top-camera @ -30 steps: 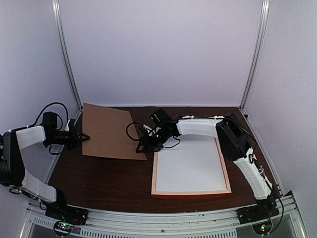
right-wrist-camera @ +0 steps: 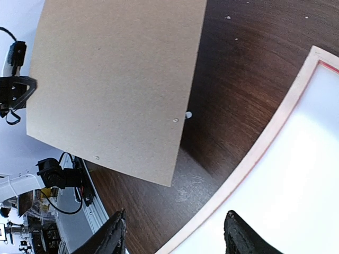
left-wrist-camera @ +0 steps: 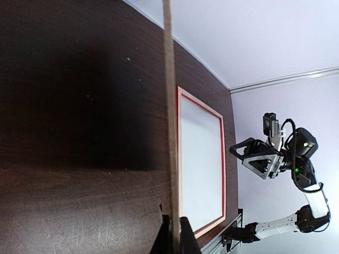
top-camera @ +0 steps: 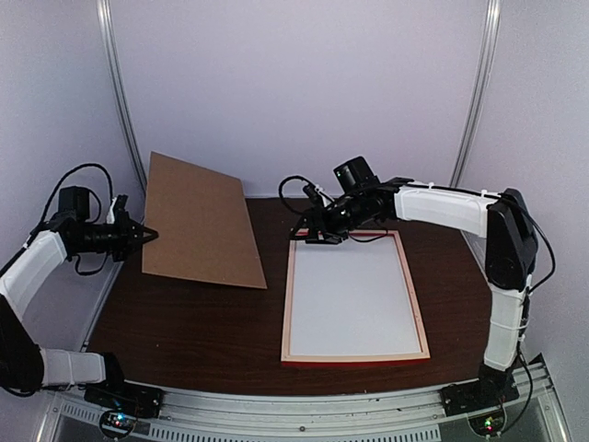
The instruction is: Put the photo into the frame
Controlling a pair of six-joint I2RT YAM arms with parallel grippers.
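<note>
A large brown board hangs tilted above the left half of the table, with my left gripper shut on its left edge. Seen edge-on in the left wrist view, the board is a thin strip running up from the fingertips. The pale wooden frame, red along its inner edge, lies flat on the right with a white surface inside. My right gripper is above the frame's far left corner, apart from the board. In the right wrist view its fingers stand apart with nothing between them.
The dark wood table is clear in front of the board and left of the frame. Light walls close in the back and sides; a metal rail borders the front.
My left gripper has lifted the board, moving it slightly left. From beside the board's right edge, my right gripper has moved away to the upper right, and its fingers are now apart.
</note>
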